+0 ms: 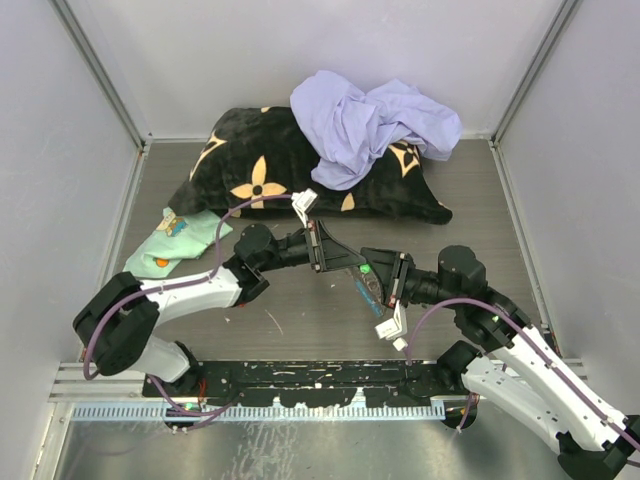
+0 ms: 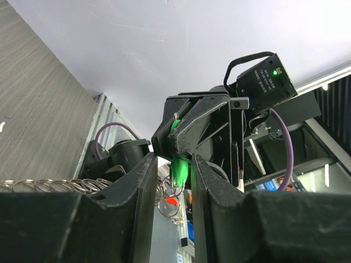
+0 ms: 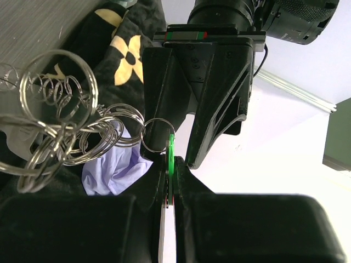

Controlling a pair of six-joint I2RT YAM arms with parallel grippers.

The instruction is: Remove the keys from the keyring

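Note:
A thin green key (image 3: pixel 171 159) is pinched in my right gripper, which is shut on it. In the left wrist view the same green key (image 2: pixel 180 172) hangs from the right gripper, seen through the gap of my left gripper. My left gripper stands part open, holding nothing that shows. A wire ring (image 3: pixel 158 135) at the key's end lies against one left finger (image 3: pixel 159 104). Coiled metal rings (image 3: pixel 101 137) trail from it. From above, the two grippers nearly meet, and a blue piece (image 1: pixel 368 295) dangles below them.
A black pillow (image 1: pixel 240 155) with a purple cloth (image 1: pixel 365 125) on it lies at the back. A green cloth pouch (image 1: pixel 178 243) rests at the left. The grey table (image 1: pixel 300 325) is mostly bare in the middle.

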